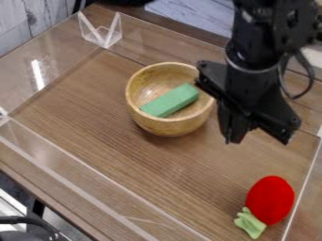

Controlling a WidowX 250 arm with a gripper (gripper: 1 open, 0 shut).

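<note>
The black gripper (243, 131) hangs in the upper middle right of the camera view, just right of a wooden bowl (193, 121) that holds a green block (170, 100). Its fingers point down and nothing shows held between them; whether they are fully shut is hard to tell from this angle. A red object (270, 198) with a pale green top (248, 224) lies at the lower right of the wooden table, apart from the gripper.
A small clear plastic item (102, 31) stands at the upper left. The front left and front middle of the table are clear. The table's edge runs along the left, with dark cables beyond.
</note>
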